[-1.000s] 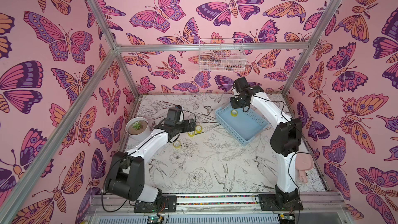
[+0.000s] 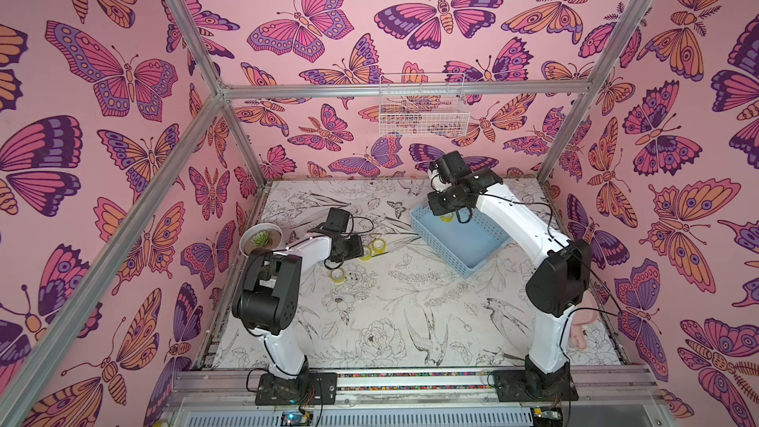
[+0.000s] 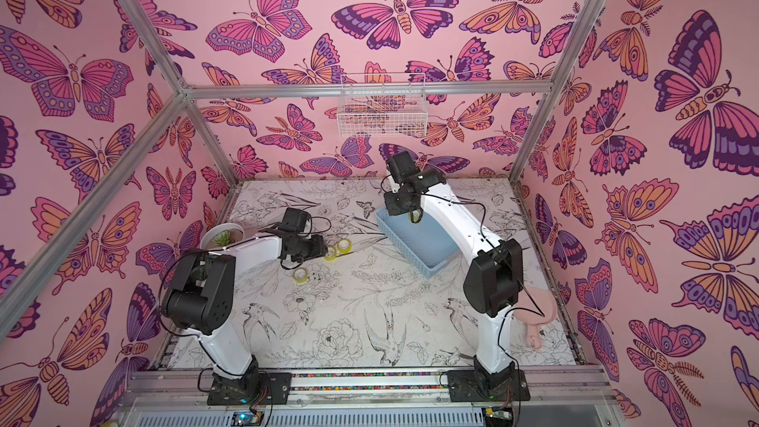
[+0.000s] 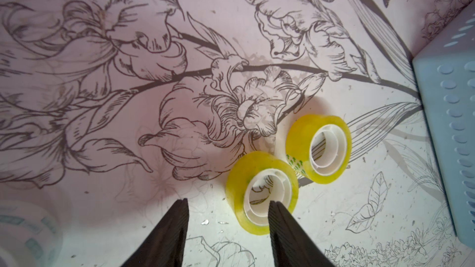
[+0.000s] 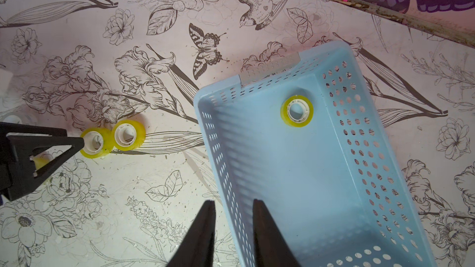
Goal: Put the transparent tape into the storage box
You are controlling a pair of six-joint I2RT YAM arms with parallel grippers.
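Note:
Yellow tape rolls lie on the table left of the blue storage box [image 5: 301,168]: one [image 4: 238,192] just beyond my left gripper, another [image 4: 298,143] beside it, and a third [image 2: 337,276] nearer the front. My left gripper is open, its fingers empty, low over the rolls in the top views. A further roll [image 5: 287,111] lies inside the box near its back end. My right gripper hangs above the box's left side, open, with nothing between its fingers.
A potted succulent [image 2: 261,241] stands at the left edge, a pink object [image 3: 529,308] lies at the right front, and a wire rack [image 2: 423,118] hangs on the back rail. The front middle of the table is clear.
Over the last second my right gripper has moved left across the box. The left arm has changed pose, its gripper drawing slightly back and left near the rolls.

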